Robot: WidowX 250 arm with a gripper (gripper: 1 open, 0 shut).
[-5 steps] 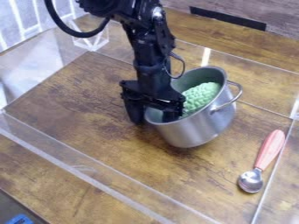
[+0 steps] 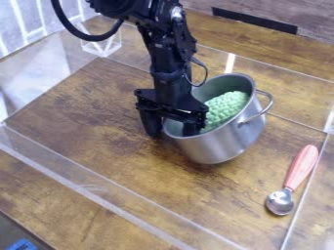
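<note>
My black gripper (image 2: 170,117) hangs down at the centre, lowered over and into the near left part of a steel pot (image 2: 220,145), which appears slightly tilted. A pale green bumpy object (image 2: 229,105) sits inside the pot, to the right of the gripper. The fingertips are dark and partly hidden by the pot's rim, so I cannot tell whether they are open, shut or holding something.
A scoop (image 2: 280,200) with a pink handle lies at the right of the wooden table. A blue object (image 2: 16,244) shows at the bottom left corner. The left and front of the table are otherwise clear.
</note>
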